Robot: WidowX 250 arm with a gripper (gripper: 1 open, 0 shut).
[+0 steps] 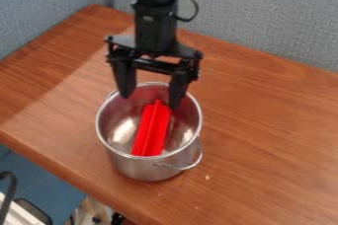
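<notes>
A steel pot (pixel 188 148) with a wire handle stands on the wooden table, holding a red elongated object (pixel 150 130) lying lengthwise inside it. My black gripper (pixel 152 86) hangs over the pot's back rim, open, one finger at each side above the pot's mouth, with nothing seen held between them.
The wooden table (pixel 264 140) is clear to the right and at the back left. Grey padded walls line the back. At the lower left, beyond the table's edge, are a blue surface and dark cables.
</notes>
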